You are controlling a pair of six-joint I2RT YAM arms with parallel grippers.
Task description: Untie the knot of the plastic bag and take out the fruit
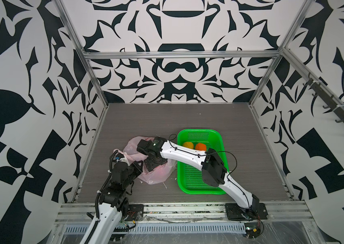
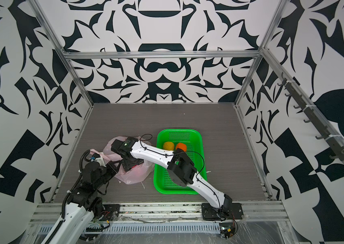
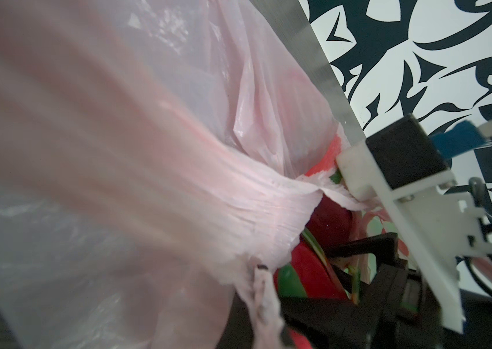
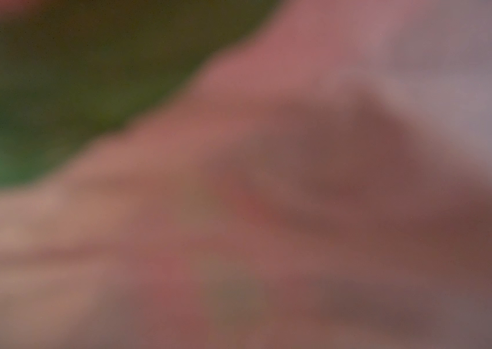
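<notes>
The pink translucent plastic bag (image 1: 159, 174) lies crumpled left of the green basket, its mouth gaping in the left wrist view. A red thing (image 3: 318, 264) with green on it shows inside the mouth. My left gripper (image 1: 139, 166) is shut at the bag's left side, on a thin bunched strip of its film. From above, my right gripper (image 1: 153, 163) reaches down into the bag, fingers open; its fingertips are hidden from above. Nothing can be made out as held by it. Close against the right wrist camera, pink film (image 4: 292, 192) blurs that view.
Inside the green basket (image 1: 181, 185) are a yellow fruit (image 1: 188, 144) and an orange fruit (image 1: 200, 146). My right forearm (image 1: 182, 155) crosses above the basket. The table (image 1: 155, 118) is clear at the back and on the right.
</notes>
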